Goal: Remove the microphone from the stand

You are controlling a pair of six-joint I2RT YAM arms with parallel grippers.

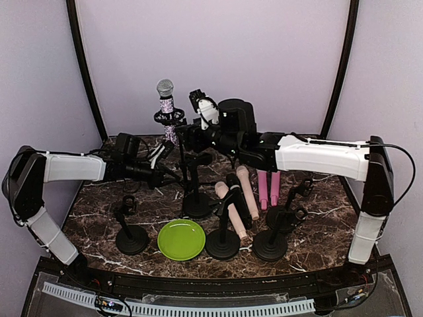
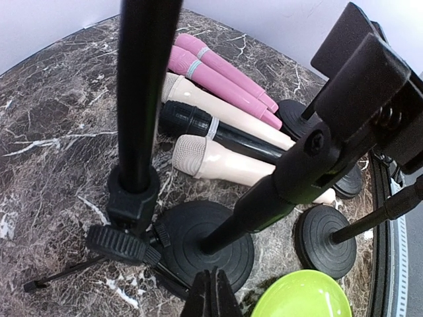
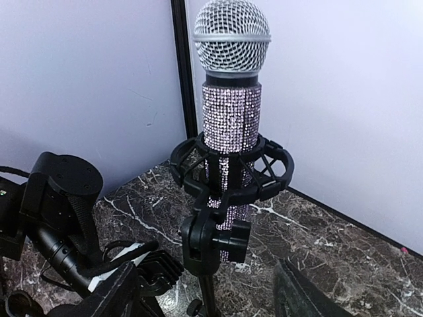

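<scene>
A sparkly microphone with silver head [image 1: 165,89] [image 3: 231,112] stands upright in a black shock mount [image 1: 169,116] [image 3: 268,185] on a tall stand [image 1: 195,204]. My right gripper [image 1: 193,135] is beside the mount at upper right; in the right wrist view its open fingers [image 3: 297,294] sit low in front of the microphone, apart from it. My left gripper [image 1: 168,176] is shut, low by the stand's pole, with nothing seen between its fingers.
Several empty stands [image 1: 132,239] stand along the front and right. A green plate [image 1: 181,240] lies at front. Pink [image 2: 218,86], cream [image 2: 231,162] and black microphones [image 2: 251,142] lie behind it. The back wall is close behind.
</scene>
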